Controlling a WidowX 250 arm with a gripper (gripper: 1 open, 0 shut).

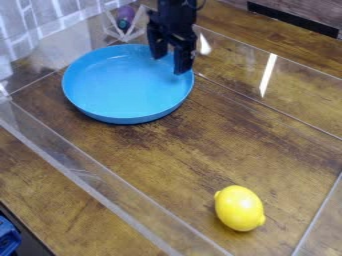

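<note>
My black gripper (170, 48) is at the top centre, low over the back right rim of a round blue plate (123, 92). Its fingers are dark and small here, and what lies between them is hard to make out. A yellow lemon (239, 207) lies on the wooden surface at the lower right, well apart from the plate and the gripper.
A small purple object (124, 20) is behind the plate at the top left. A blue item (7, 240) shows at the bottom left corner. The wooden surface right of the plate and in front of it is mostly clear.
</note>
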